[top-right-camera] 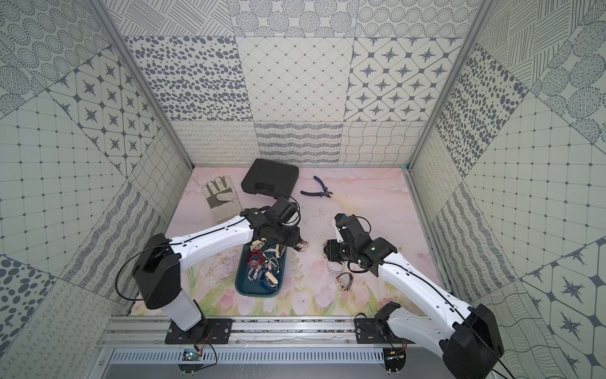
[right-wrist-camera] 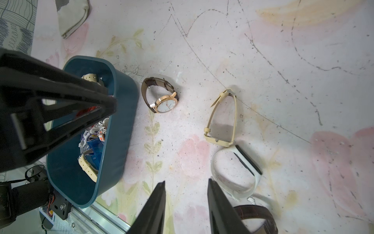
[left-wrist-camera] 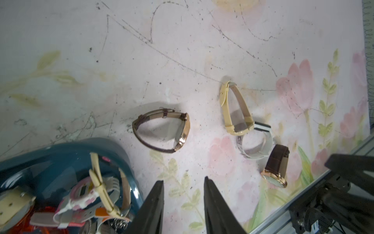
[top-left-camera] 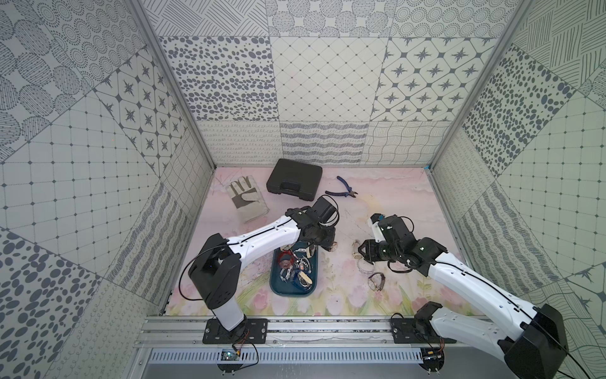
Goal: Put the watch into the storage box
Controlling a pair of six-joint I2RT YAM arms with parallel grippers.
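A teal storage box (right-wrist-camera: 91,204), holding several watches, stands left of centre. Beside its right wall a brown-strapped watch with a rose-gold case (left-wrist-camera: 157,113) lies on its side on the table. Farther right lie a beige watch (right-wrist-camera: 233,117), a white band (right-wrist-camera: 255,179) with a dark face and another brown watch (left-wrist-camera: 278,159). My left gripper is over the box's right side, close to the rose-gold watch, fingers apart and empty. Above the beige watch and white band hovers my right gripper, open with nothing between its fingers.
At the back are a black case (top-left-camera: 294,179), blue-handled pliers (top-left-camera: 341,187) and a grey-white glove (top-left-camera: 246,198). The two grippers are near each other above the table's middle. The back right of the table is clear.
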